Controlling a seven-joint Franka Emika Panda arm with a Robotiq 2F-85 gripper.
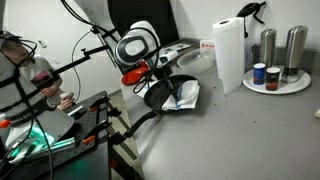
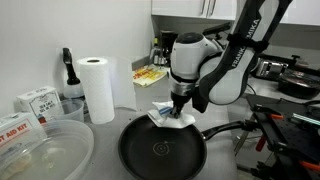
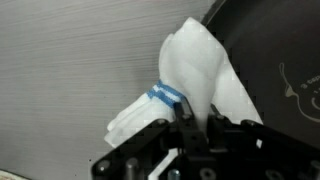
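Note:
A black frying pan point(image 2: 150, 152) lies on the grey counter, its handle pointing toward the robot's base side. Over the pan's rim hangs a white cloth point(image 3: 190, 60) with a blue stripe, partly inside the pan and partly outside on the counter. My gripper is shut on the cloth, which bunches up between the fingers. In the second exterior view the gripper point(image 2: 172, 112) sits low over the pan's edge, with the cloth point(image 2: 180, 119) spread beneath it. The exact fingertips are hidden by cloth and gripper body.
A paper towel roll point(image 1: 230, 55) stands behind the pan, near clear plastic containers point(image 2: 45, 150). A white plate point(image 1: 295, 86) holds jars and tall grinders at the back right. The counter's front right point(image 1: 240, 140) is bare.

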